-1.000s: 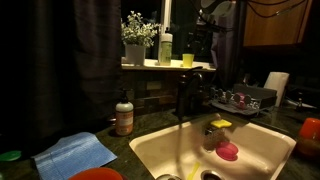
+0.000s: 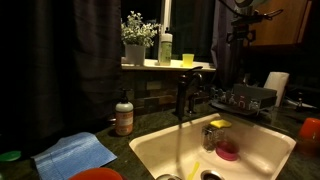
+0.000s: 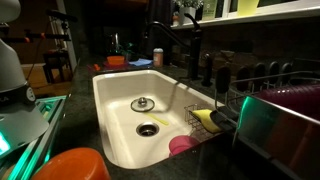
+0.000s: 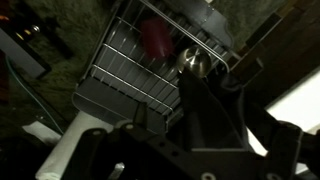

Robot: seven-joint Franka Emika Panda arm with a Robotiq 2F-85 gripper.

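My black gripper [image 2: 241,38] hangs high at the upper right in exterior view 1, above the dish rack [image 2: 252,96]. Its fingers stand open and hold nothing that I can see. Looking down from the wrist, I see the wire rack [image 4: 125,65] with a dark red item [image 4: 156,38] and a shiny metal round piece [image 4: 194,62] in it, both well below the gripper. In the white sink [image 3: 115,125] lie a lid [image 3: 142,103], a yellow object [image 3: 158,118] and a pink bowl [image 3: 182,144]. A yellow sponge [image 3: 208,117] rests in a caddy at the sink's edge.
The black faucet [image 2: 181,92] rises behind the sink. To the left are a soap bottle [image 2: 124,116], a blue cloth [image 2: 74,156] and a red-orange bowl [image 2: 97,174]. A plant [image 2: 138,38], a bottle [image 2: 166,47] and a yellow cup [image 2: 188,60] line the windowsill.
Over the last second my arm and gripper have moved to the right in exterior view 1, from near the window towards the dish rack side. The counter items look unchanged.
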